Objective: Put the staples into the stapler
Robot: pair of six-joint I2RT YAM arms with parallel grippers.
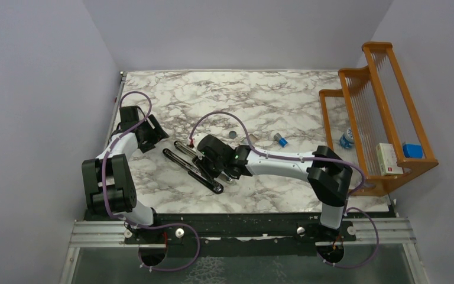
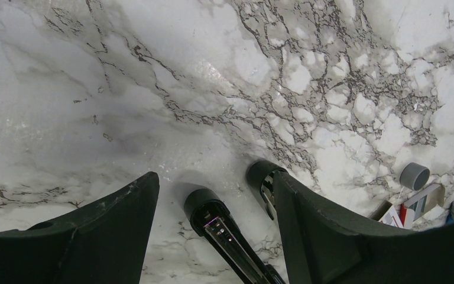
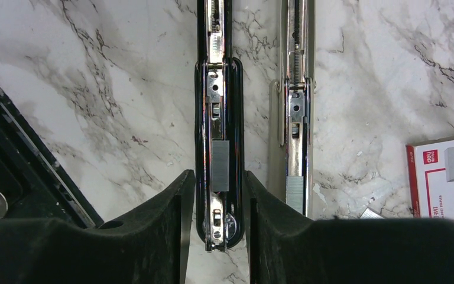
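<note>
A black stapler (image 1: 176,158) lies opened out flat on the marble table. In the right wrist view a grey strip of staples (image 3: 220,157) sits along its metal channel. Over that strip hangs my right gripper, open, its fingers to either side with nothing held. Beside the black stapler a grey one (image 3: 276,142) is also opened, with a staple strip (image 3: 294,186) in its channel. My left gripper is open and empty at the left of the table, near the ends of both staplers.
A red-and-white staple box (image 3: 443,177) lies right of the staplers, with a small metallic piece (image 3: 371,213) nearby. Farther back are a grey cap (image 1: 232,135) and a blue cylinder (image 1: 280,139). A wooden rack (image 1: 354,118) stands at the right. The table's rear is clear.
</note>
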